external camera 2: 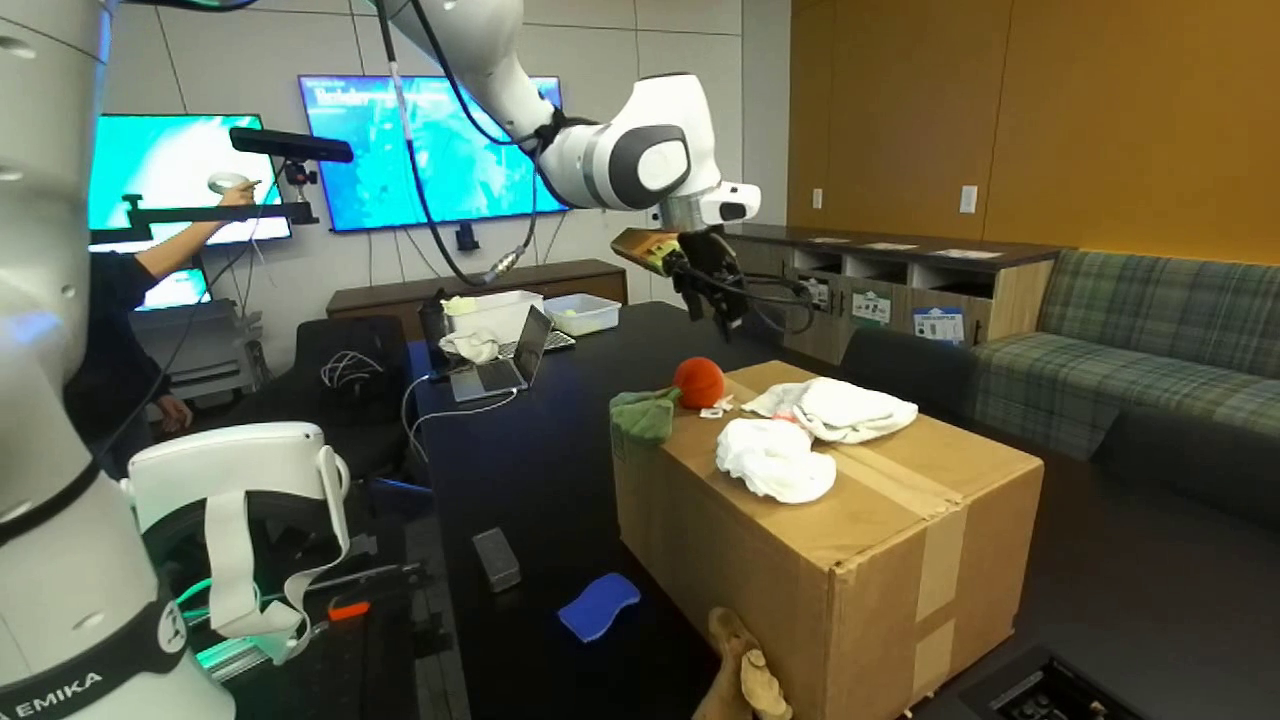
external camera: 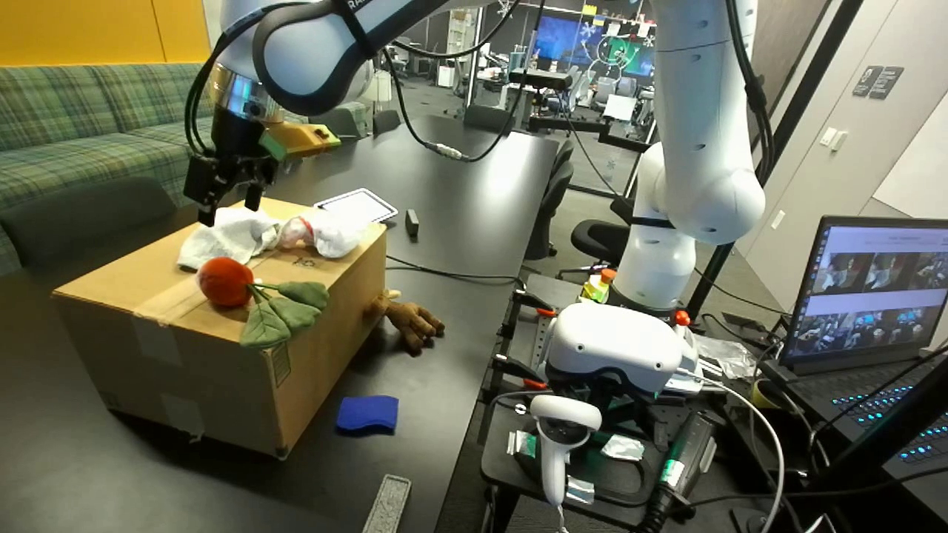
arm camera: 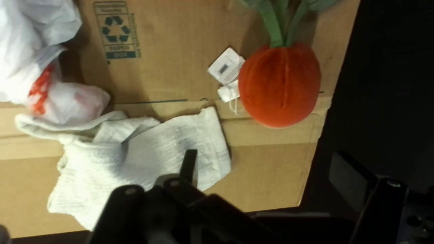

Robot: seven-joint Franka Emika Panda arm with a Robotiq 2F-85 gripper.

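Observation:
My gripper [external camera: 231,206] hangs over the cardboard box [external camera: 213,373], with its fingers apart and nothing between them. In the wrist view, one of the fingers [arm camera: 189,166] overlaps the white cloth [arm camera: 162,146], while the other lies beyond the box edge, over the dark table. A round orange-red plush vegetable [arm camera: 280,85] with green leaves rests on the box top near one end, clear of my gripper. Beside the cloth lies a white plastic bag [external camera 2: 776,460] with red print.
A blue sponge [external camera: 366,414], a grey eraser [external camera: 387,506] and a brown plush limb [external camera: 410,321] lie on the table beside the box. A white tray [external camera: 357,206] sits farther back. The dark table has wide bare areas.

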